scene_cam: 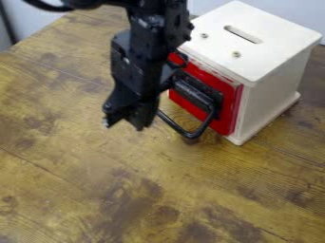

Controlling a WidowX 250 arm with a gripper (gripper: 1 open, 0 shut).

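A white box [260, 47] with a slot and screws on top stands at the upper right, its red front [222, 124] facing left, with a dark panel and a black bar handle low on it. My black gripper [128, 118] hangs in front of and left of that red front, over the wood, its fingers apart from the box. It looks shut, with nothing visible between its fingers. The arm partly covers the top of the red front.
The wooden table [89, 190] is bare across the left and lower part of the view. A pale wall shows at the upper left edge.
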